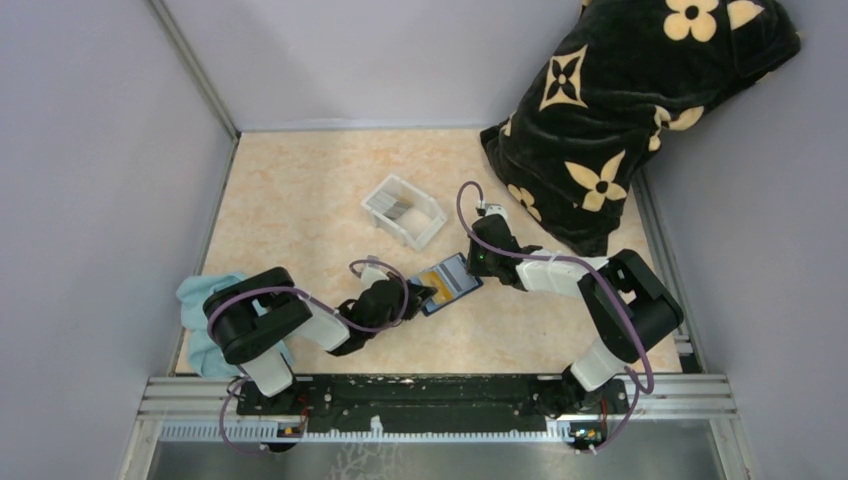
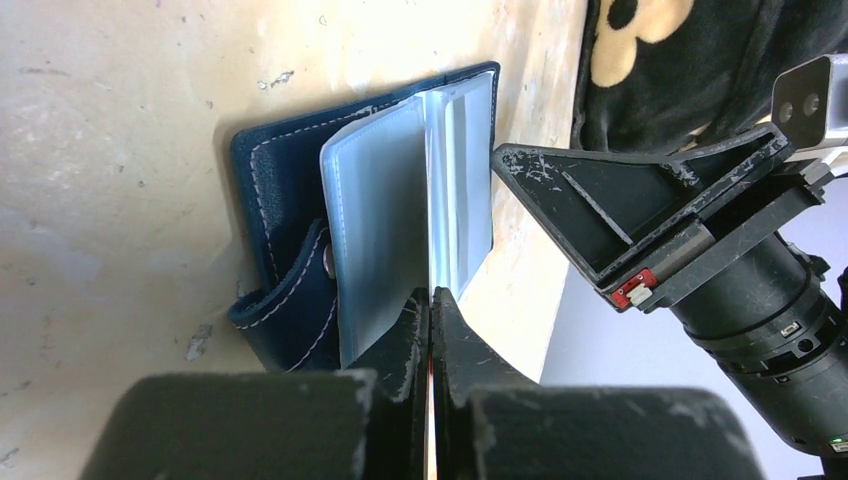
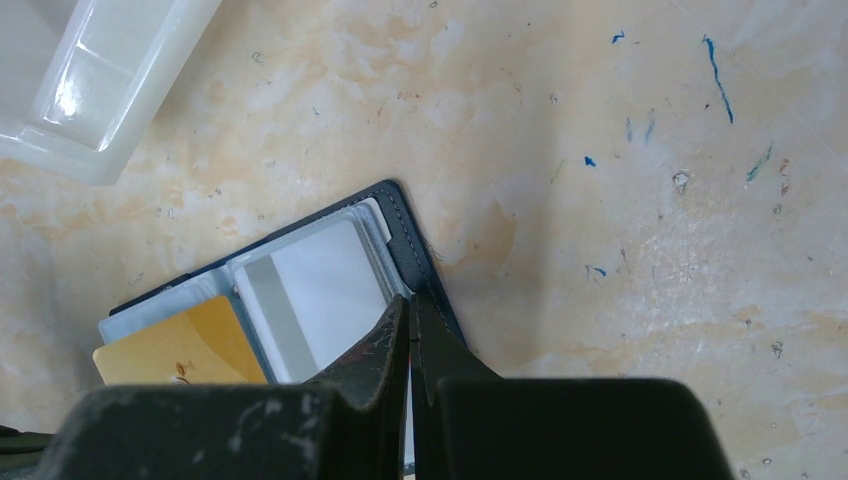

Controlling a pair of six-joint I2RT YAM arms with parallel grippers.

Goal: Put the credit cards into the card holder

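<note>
The dark blue card holder [image 1: 452,291] lies open on the table, its pale sleeves [image 2: 380,215] partly raised in the left wrist view. A gold card [image 3: 185,345] shows over the holder's left part in the right wrist view. My left gripper is shut; a thin edge, seemingly this card's, runs between its fingers, viewed edge-on. At the holder's right edge, my right gripper is shut with its tips against the sleeve [image 3: 320,285]; whether the sleeve's rim is between them is hidden. More cards [image 1: 386,203] lie in the white container [image 1: 430,229].
The white container stands just behind the holder. A large black patterned cushion [image 1: 600,130] fills the back right, close to my right arm. A light blue cloth [image 1: 200,330] lies at the left edge. Bare table [image 1: 500,345] is free in front.
</note>
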